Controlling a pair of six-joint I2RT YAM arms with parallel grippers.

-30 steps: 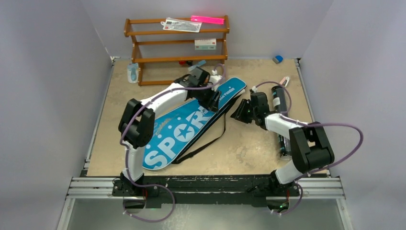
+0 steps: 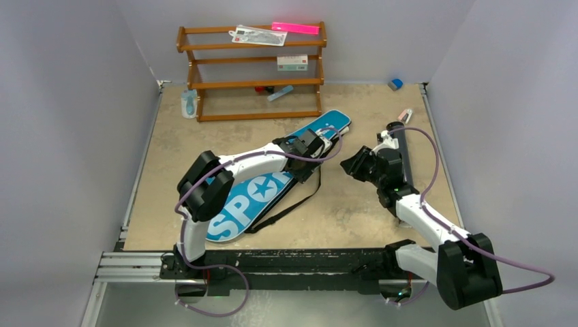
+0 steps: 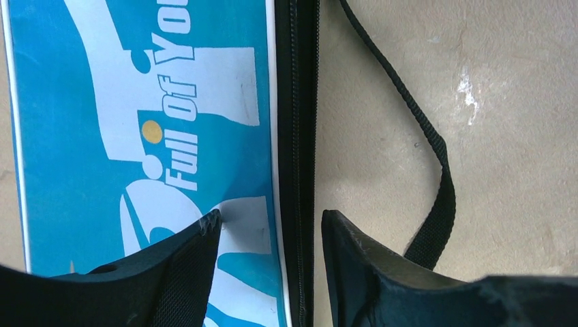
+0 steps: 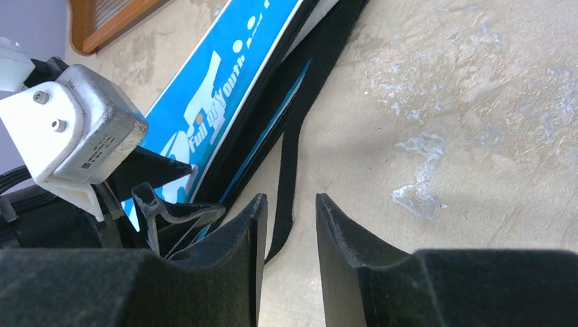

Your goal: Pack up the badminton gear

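A long blue racket bag [image 2: 260, 189] with white lettering lies slantwise on the table. Its black zipped side [image 3: 296, 136] faces right, and a black strap [image 2: 292, 208] trails from it. My left gripper is part open over that zipped edge, one finger above the blue face and the other beyond the edge; contact cannot be told. Off to the bag's right, my right gripper hovers part open with nothing between its fingers. A dark shuttlecock-like tube [image 2: 403, 157] stretches along the table's right side, partly hidden by the right arm.
A wooden rack [image 2: 255, 85] stands at the back, holding a white box [image 2: 292, 63], a pink box [image 2: 295, 28] and a flat package [image 2: 258, 35]. A blue item [image 2: 395, 84] lies back right. Bare table separates bag and tube.
My left gripper has moved right and nearer the front, to the bag's right edge. The right arm has drawn back to the right, away from the bag. The bag has shifted only slightly.
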